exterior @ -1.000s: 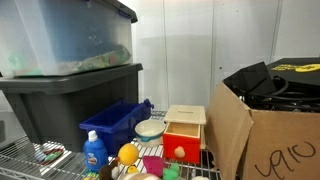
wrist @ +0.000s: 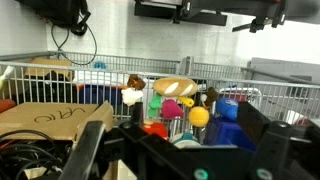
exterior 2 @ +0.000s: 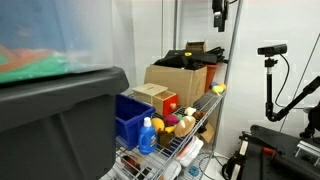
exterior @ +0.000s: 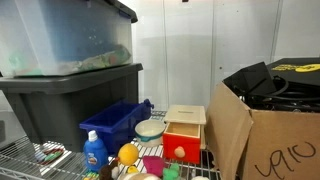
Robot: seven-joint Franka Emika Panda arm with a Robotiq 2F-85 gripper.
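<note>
My gripper hangs high above the wire shelf, its two black fingers wide apart with no object between them. In exterior view 2 the gripper shows at the top, well clear of everything. On the shelf stand a blue bottle, an orange ball, a pale bowl and a small red-fronted drawer box. A blue bin sits behind the bottle. From above, a bread-like loaf, a pink item and a green item lie near the rack's edge.
A big dark tote with a clear tub on top borders the left. An open cardboard box holding black items stands at the right. The wire rack's rail runs along one side. Above the objects, the air is free.
</note>
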